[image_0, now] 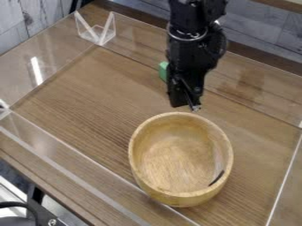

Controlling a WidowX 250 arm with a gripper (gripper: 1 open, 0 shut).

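The black robot arm comes down from the top centre, its gripper [184, 95] low over the wooden table, just behind a large round tan bowl [177, 168]. The gripper is shut, with nothing visible between its fingers. A green object [167, 71] is partly hidden behind the arm, to the upper left of the gripper. The bowl holds no visible object apart from a dark mark at its right side.
The table [88, 101] is clear to the left and right of the bowl. A clear plastic holder [98, 31] stands at the back left. A wooden wall runs along the back right.
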